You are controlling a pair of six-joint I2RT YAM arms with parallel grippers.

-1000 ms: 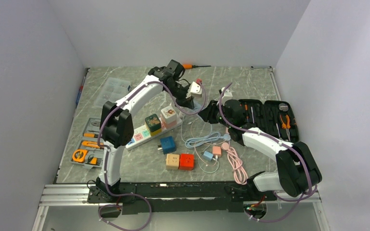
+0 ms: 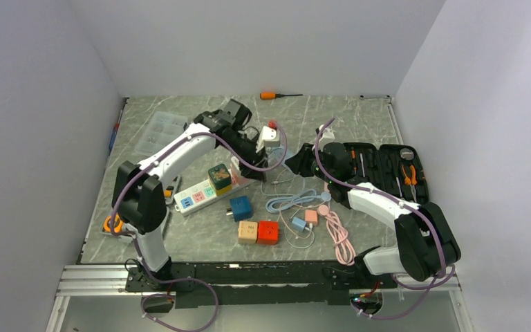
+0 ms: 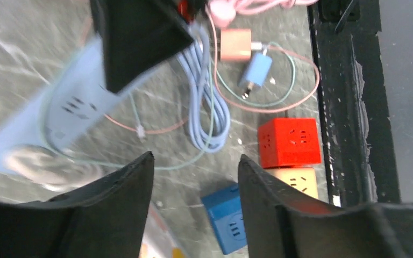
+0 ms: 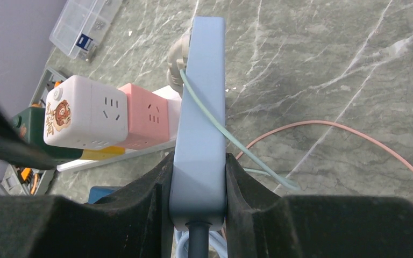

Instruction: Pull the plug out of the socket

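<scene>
My right gripper [image 2: 299, 163] is shut on the end of a light blue power strip [image 4: 201, 107], with a teal cable lying over it. My left gripper [image 2: 252, 169] hangs open near the strip's far end, above a white multi-socket strip [image 2: 192, 196]. In the left wrist view nothing sits between its fingers; below are the blurred blue strip [image 3: 86, 97] and a whitish plug [image 3: 54, 166]. On the white strip stand a white-and-pink cube plug [image 4: 84, 113] and a green-and-yellow one [image 2: 219, 176].
Blue [image 2: 239, 208], tan [image 2: 247, 232] and red [image 2: 267, 232] cubes, coiled cables [image 2: 287, 203] and small chargers lie in front. An open tool case [image 2: 404, 173] is at right, parts boxes [image 2: 160, 131] at left. The back middle is fairly clear.
My left arm has moved down and to the left, bringing its gripper from over the blue strip's far end toward the white strip. The right arm looks unchanged.
</scene>
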